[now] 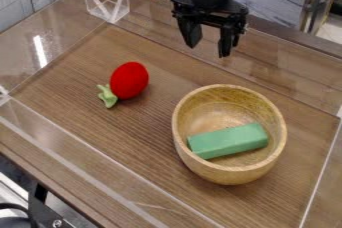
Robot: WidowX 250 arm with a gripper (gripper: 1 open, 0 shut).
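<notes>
My black gripper (210,36) hangs above the back middle of the wooden table, its two fingers apart with nothing visible between them. In front of it to the left lies a red object with a green top (128,79), like a vegetable or fruit. At the front right, a tan wooden bowl (229,106) holds a green rectangular block (227,141), lying on its bottom.
The wooden table (94,142) is clear through its middle and left front. A white wire-like or clear frame stands at the back left edge. A clear plastic wall runs along the back right.
</notes>
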